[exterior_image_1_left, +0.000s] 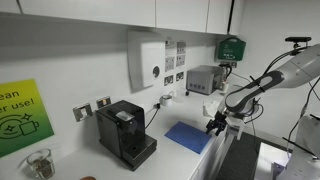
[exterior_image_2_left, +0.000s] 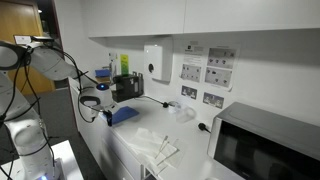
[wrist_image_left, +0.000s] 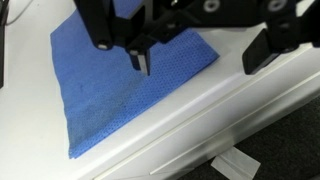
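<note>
A blue cloth (exterior_image_1_left: 187, 136) lies spread flat on the white counter, close to its front edge. In the wrist view the blue cloth (wrist_image_left: 110, 85) has a textured weave and reaches under the left finger. My gripper stands open over the cloth's edge and the counter rim, with nothing between its fingers. From the second exterior view, the gripper (exterior_image_2_left: 109, 118) hangs beside the near end of the blue cloth (exterior_image_2_left: 125, 115). Whether a fingertip touches the cloth cannot be told.
A black coffee machine (exterior_image_1_left: 127, 134) stands on the counter beside the cloth. A microwave (exterior_image_2_left: 262, 145) and a crumpled pale cloth (exterior_image_2_left: 152, 148) occupy the other end. Below the counter's front edge (wrist_image_left: 190, 115) lies dark floor. Cabinets (exterior_image_1_left: 120, 12) hang overhead.
</note>
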